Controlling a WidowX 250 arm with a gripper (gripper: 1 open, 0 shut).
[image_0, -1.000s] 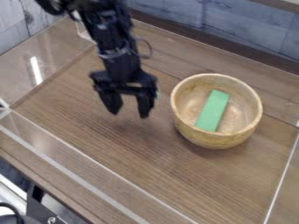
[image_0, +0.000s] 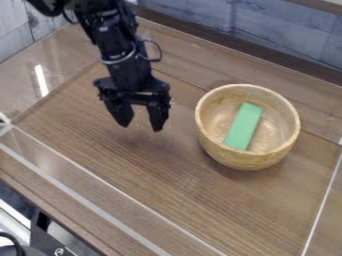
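My black arm reaches down from the top left, and the gripper (image_0: 139, 120) stands open over the bare middle of the wooden table, with nothing visible between its fingers. To its right a wooden bowl (image_0: 214, 140) holds a green rectangular block (image_0: 243, 126). The gripper is apart from the bowl.
The wooden tabletop (image_0: 160, 200) is clear in front and to the left of the bowl. A dark gap with cables shows at the lower left edge, and a pale edge lies along the upper left.
The gripper has shifted slightly over the table during the last second, staying left of the bowl. The bowl and green block have not moved.
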